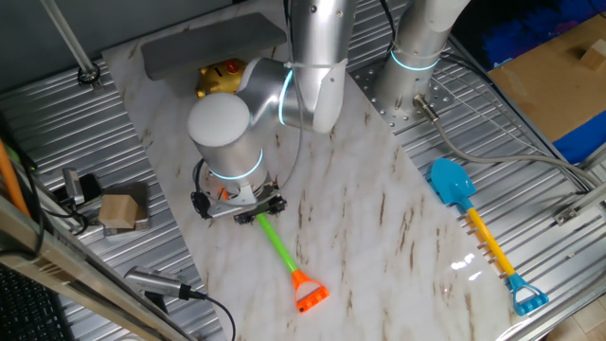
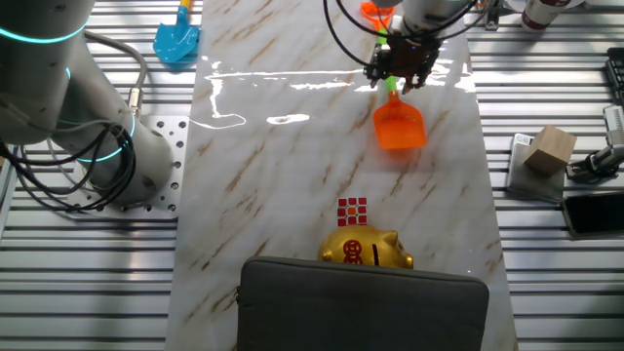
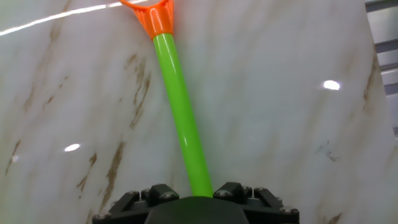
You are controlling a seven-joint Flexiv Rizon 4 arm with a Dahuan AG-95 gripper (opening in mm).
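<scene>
A toy shovel with an orange scoop [image 2: 400,125], green shaft [image 3: 181,115] and orange grip [image 1: 309,292] lies on the marble-patterned board. My gripper [image 2: 394,84] is over the shaft near the scoop, its fingers apart on either side. In the wrist view the shaft runs up from between the black fingers to the grip at the top. Contact between fingers and shaft cannot be made out. From exterior view 1, the gripper [image 1: 260,211] and wrist hide the scoop.
A blue and yellow shovel [image 1: 481,232] lies at the board's right side. A gold piggy bank [image 2: 366,246], a red-faced cube [image 2: 352,212] and a dark grey case [image 2: 361,307] occupy the other end. A wooden block [image 1: 118,211] sits off the board. The board's middle is clear.
</scene>
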